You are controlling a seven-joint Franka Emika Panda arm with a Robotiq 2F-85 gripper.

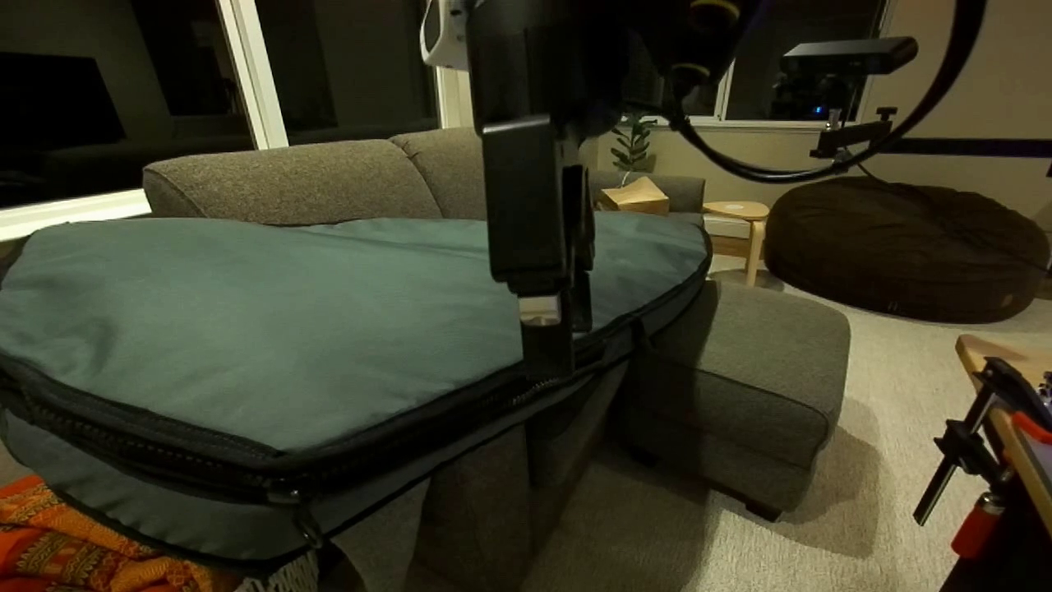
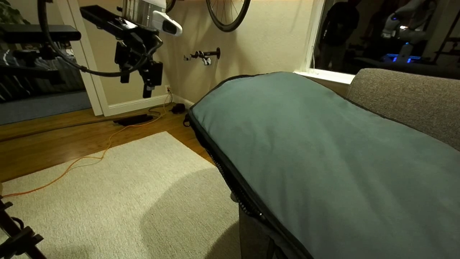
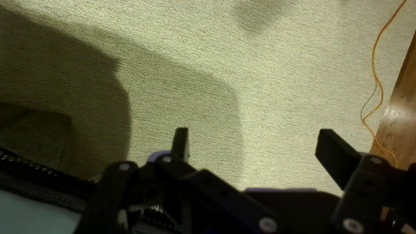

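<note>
A large grey-green bag with a black zipper edge lies across the sofa. A zipper pull hangs at its near corner in exterior view 1. My gripper points downward and, in that view, overlaps the bag's long zipper edge. Exterior view 2 has the gripper up in the air, left of the bag and apart from it. Seen from the wrist, the gripper stands open over bare carpet, nothing between its fingers. Only a corner of the bag shows there, lower left.
Grey sofa back behind the bag; ottoman at its far end. An orange cord crosses the carpet. A table edge with a clamp stands at right. Open carpet lies beside the bag.
</note>
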